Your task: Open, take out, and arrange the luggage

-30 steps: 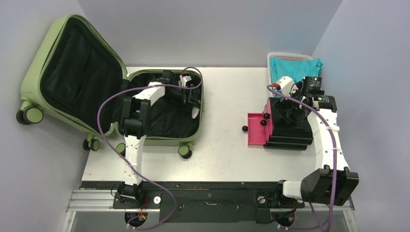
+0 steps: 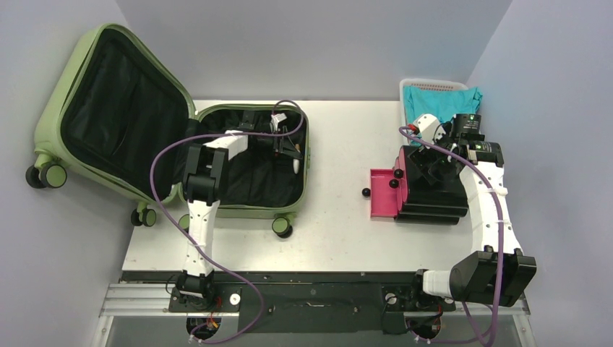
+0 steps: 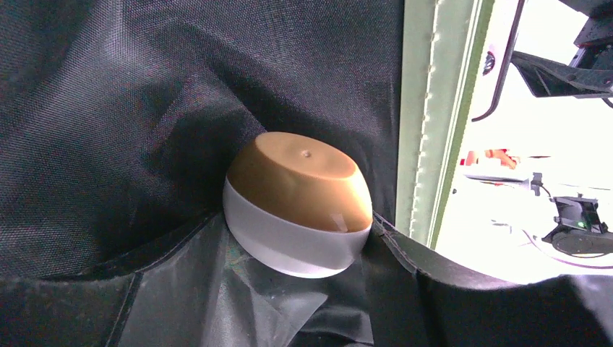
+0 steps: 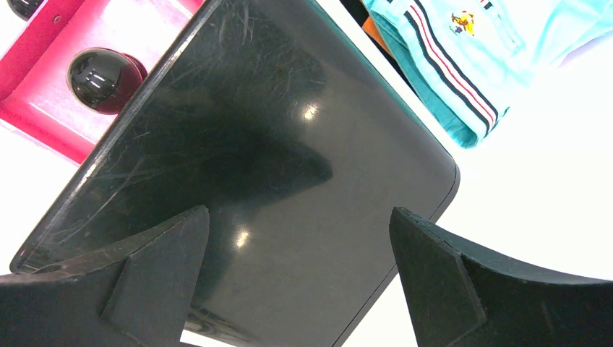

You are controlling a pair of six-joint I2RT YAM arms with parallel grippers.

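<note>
An open green suitcase (image 2: 108, 108) lies on the left of the table, lid tilted back. In its right half a small oval tan-and-white item (image 3: 296, 202) is held between my left gripper's fingers, over black lining. At the right, my right gripper stands part open over a black-topped pink drawer box (image 4: 303, 166), nothing between its fingers.
A pink drawer (image 2: 383, 202) sticks out to the left of the box, with black round knobs. Behind is a white basket (image 2: 434, 83) with turquoise clothing (image 2: 426, 97). The table's middle is clear.
The suitcase has shifted slightly right over the last second, along with my left gripper at its right side. The right arm looks unmoved.
</note>
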